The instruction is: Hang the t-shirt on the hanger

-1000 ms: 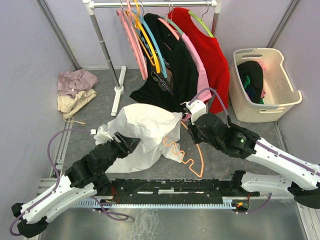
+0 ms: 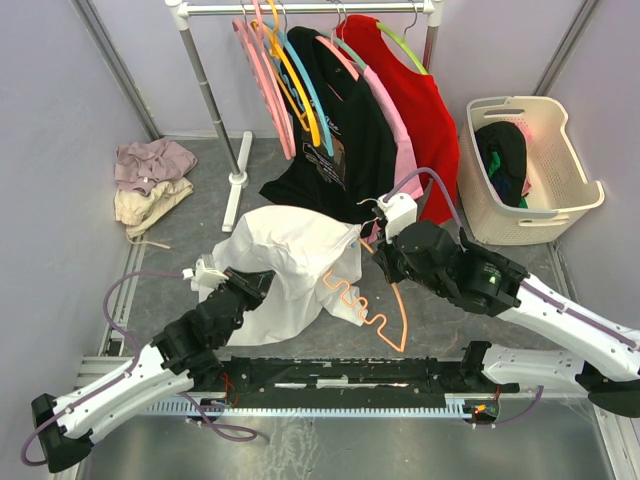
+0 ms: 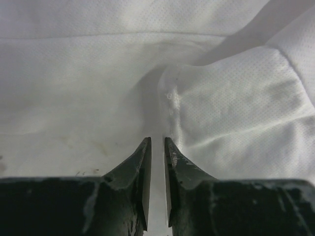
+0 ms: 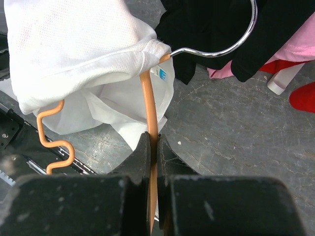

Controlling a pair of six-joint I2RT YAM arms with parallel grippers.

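The white t-shirt [image 2: 285, 260] lies bunched on the floor in the top view, an orange hanger [image 2: 400, 320] partly inside it. In the right wrist view my right gripper is shut on the hanger's orange arm [image 4: 150, 103], whose metal hook [image 4: 216, 51] emerges beside the shirt's edge. My left gripper [image 2: 262, 282] is on the shirt; in the left wrist view its fingertips [image 3: 171, 150] nearly meet, with only a narrow gap, at a fold of white fabric.
A rack [image 2: 212, 100] with coloured hangers and hanging garments [image 2: 430, 140] stands behind. A laundry basket [image 2: 560, 220] is at the right, folded clothes [image 2: 150, 165] at the left. Grey floor is clear right of the hanger.
My left gripper has shifted slightly over the shirt, and its fingers appear to have come closer together. The right arm and hanger are almost unchanged.
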